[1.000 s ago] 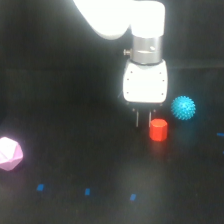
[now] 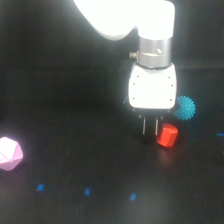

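My gripper (image 2: pixel 150 126) hangs in the upper middle of the view, its two thin fingers apart and pointing down. A red cylinder (image 2: pixel 168 135) sits just right of and below the fingertips, looking tilted or seen at an angle. A spiky cyan ball (image 2: pixel 185 108) is partly behind the gripper's right side. A pink faceted object (image 2: pixel 8 153) lies at the left edge.
The dark floor (image 2: pixel 80 150) is mostly clear, with several small blue marks along its lower part and one at the right edge.
My gripper has shifted slightly right and down. The red cylinder has moved a little to the right and now looks tilted.
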